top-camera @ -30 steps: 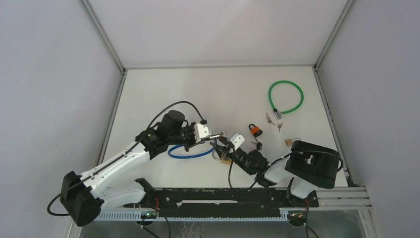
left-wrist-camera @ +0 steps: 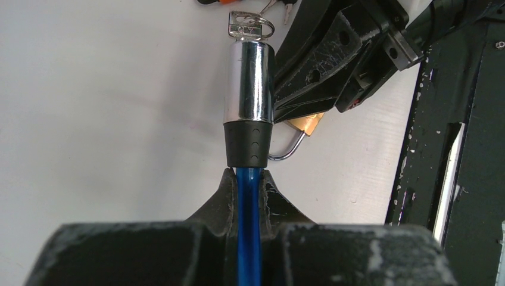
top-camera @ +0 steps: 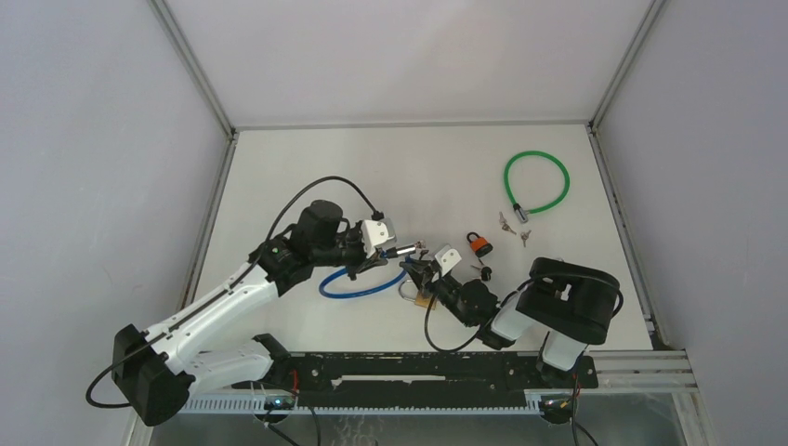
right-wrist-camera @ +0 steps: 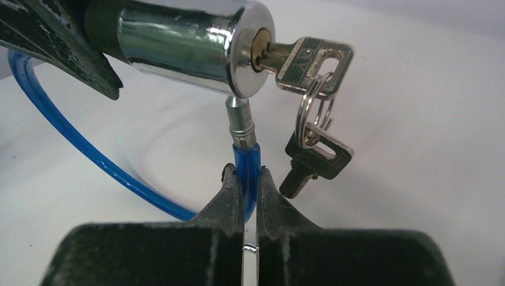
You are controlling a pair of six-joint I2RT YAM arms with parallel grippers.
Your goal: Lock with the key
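Observation:
In the left wrist view, my left gripper is shut on the blue cable (left-wrist-camera: 249, 250), just behind the black sleeve of its chrome lock cylinder (left-wrist-camera: 250, 83). A key (right-wrist-camera: 312, 62) sits in the cylinder's keyway in the right wrist view, with a second key (right-wrist-camera: 318, 158) hanging from its ring. My right gripper is shut with the cable's other end between its fingertips. That end's metal pin (right-wrist-camera: 240, 122) points up and its top meets the cylinder's lower edge; whether it is inside a hole is hidden.
A brass padlock (left-wrist-camera: 306, 123) lies beneath the right gripper. To the right are an orange-and-black padlock (top-camera: 479, 244), loose keys (top-camera: 506, 223) and a green cable lock (top-camera: 565, 177). The table's back left is clear.
The lock in my left gripper has shifted slightly right and toward the back. My right arm's elbow has swung left, now covering a padlock that showed beside it.

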